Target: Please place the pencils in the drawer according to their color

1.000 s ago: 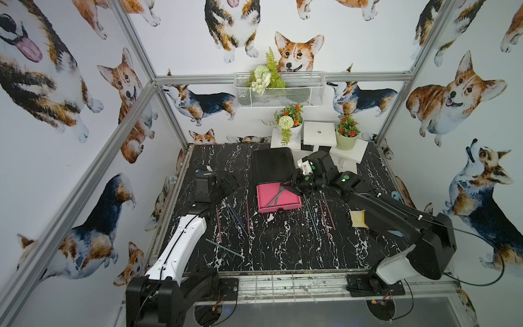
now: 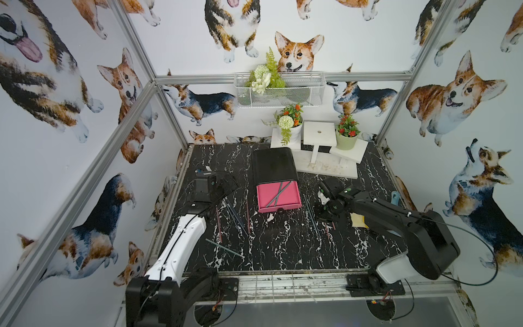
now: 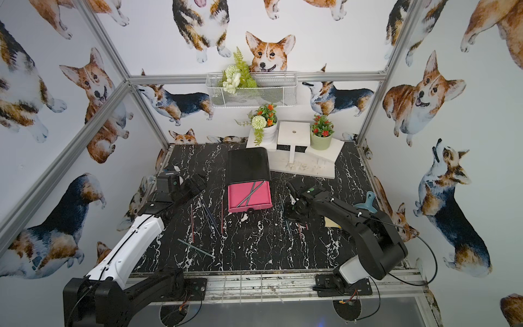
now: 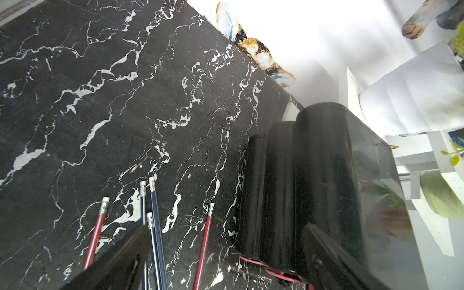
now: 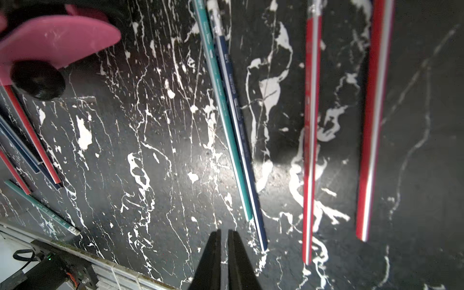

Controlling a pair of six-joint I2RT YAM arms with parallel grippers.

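Note:
The pink drawer (image 2: 277, 202) of the black box (image 2: 273, 162) is pulled out, dark pencils crossed inside. My left gripper stands open at the table's left, above red (image 4: 205, 236) and blue pencils (image 4: 155, 217); a green pencil (image 2: 223, 248) lies nearer the front. My right gripper is low beside the drawer's right; its fingertips look close together, opening unclear, just short of a green pencil (image 5: 220, 101) and navy pencil (image 5: 236, 106) lying side by side. Two red pencils (image 5: 310, 145) lie to their right.
White stands (image 2: 321, 166) with potted plants fill the back right. A yellow object (image 2: 358, 220) and a blue item (image 3: 367, 201) lie at the right. The table's back left is clear.
My right arm moved from over the drawer to lower and forward beside it. The left arm and drawer are unchanged.

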